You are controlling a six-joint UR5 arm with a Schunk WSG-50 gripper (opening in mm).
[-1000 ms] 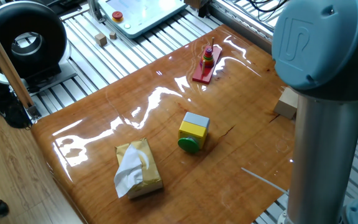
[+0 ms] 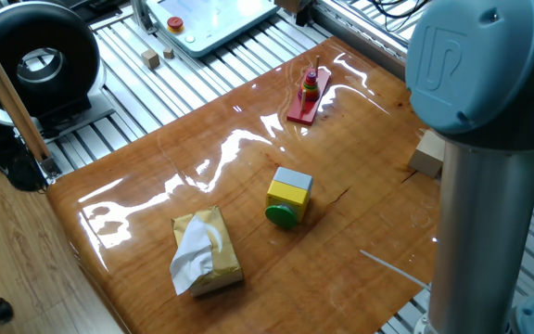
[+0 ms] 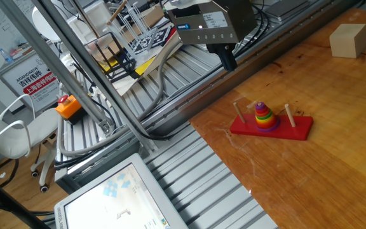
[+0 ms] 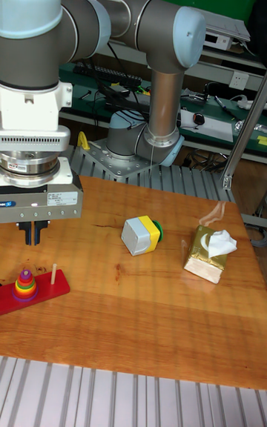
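My gripper [image 4: 33,239] hangs above the table's edge area, its dark fingers pointing down close together at the middle of the wide grey body. Nothing shows between them, and in the second exterior view the gripper [image 3: 229,66] hangs clear of the tabletop toys. A red base with pegs [image 3: 290,132] carries a stack of coloured rings [image 3: 265,119] on its middle peg; both outer pegs are bare. In the third exterior view this ring stack [image 4: 25,288] stands nearer the camera and lower than the gripper, apart from it.
A grey-and-yellow block with a green disc [image 2: 288,193] lies mid-table. Beside it sits a gold tissue pack [image 2: 221,257]. A plain wooden block [image 3: 348,41] rests near the table's edge. Bare wood [image 4: 158,332] spreads across the front. The arm's column [image 2: 476,241] stands at the right.
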